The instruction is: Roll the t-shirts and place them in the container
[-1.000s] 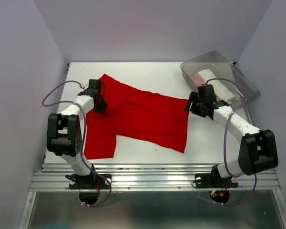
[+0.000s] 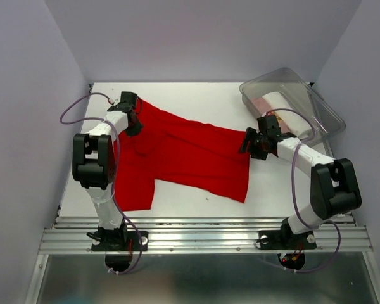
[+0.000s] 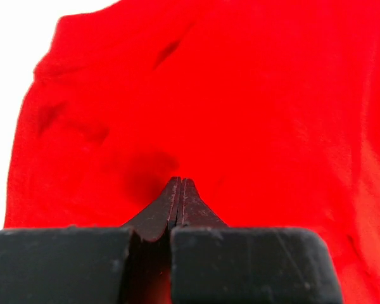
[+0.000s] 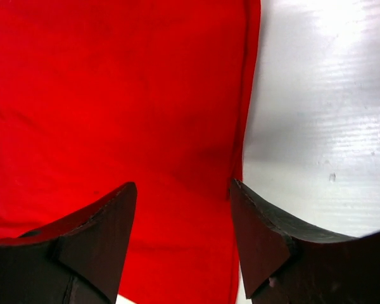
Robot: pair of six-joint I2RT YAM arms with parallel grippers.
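A red t-shirt [image 2: 190, 161] lies across the white table, its lower part folded over into a long band with a sleeve end spread at the left. At the shirt's upper left, my left gripper [image 2: 138, 130] is over the cloth. In the left wrist view that gripper is shut, its tips together with no cloth visible between them. My right gripper [image 2: 245, 150] stands at the shirt's right edge. The right wrist view shows its fingers wide apart, with the folded edge of the red cloth [image 4: 177, 145] lying below and between the fingers.
A clear plastic bin [image 2: 291, 79] with white and pink folded cloth [image 2: 275, 104] inside stands at the back right, close to my right arm. Bare white table [image 2: 196, 98] lies behind the shirt, and more in front of it.
Over the last second my left gripper moved toward the back. My right gripper has moved a little left, onto the shirt's edge. The shirt looks the same.
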